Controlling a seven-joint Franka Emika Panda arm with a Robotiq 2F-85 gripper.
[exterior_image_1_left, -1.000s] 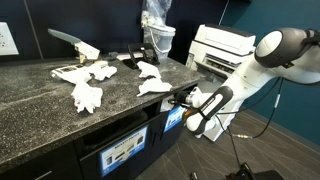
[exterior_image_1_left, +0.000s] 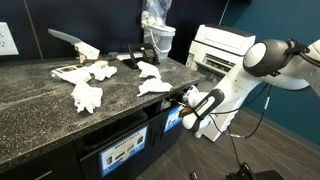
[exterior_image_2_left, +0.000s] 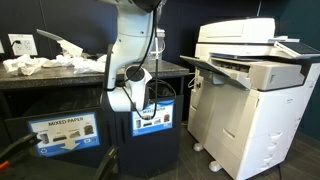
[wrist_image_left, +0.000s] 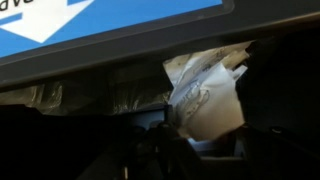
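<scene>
My gripper shows only as dark shapes at the bottom of the wrist view, inside a dark opening. Directly ahead of its fingers is a crumpled piece of white paper (wrist_image_left: 208, 100). Whether the fingers touch or hold that paper is hidden by the dark. A blue and white label (wrist_image_left: 100, 18) runs across the top of the wrist view. In the exterior views, the arm (exterior_image_2_left: 132, 50) reaches to the front of the cabinet, over the blue sign (exterior_image_2_left: 153, 118) on its right side, and the fingertips are out of sight there.
Crumpled white papers (exterior_image_1_left: 87, 97) lie on the dark speckled counter (exterior_image_1_left: 40, 115). A bin front marked mixed paper (exterior_image_2_left: 68, 132) is on the left. A large white printer (exterior_image_2_left: 240, 100) stands right of the cabinet, with open floor (exterior_image_1_left: 215, 160) in front.
Over the last second the arm has dipped slightly, its elbow now lower. The papers on the counter have stayed where they were.
</scene>
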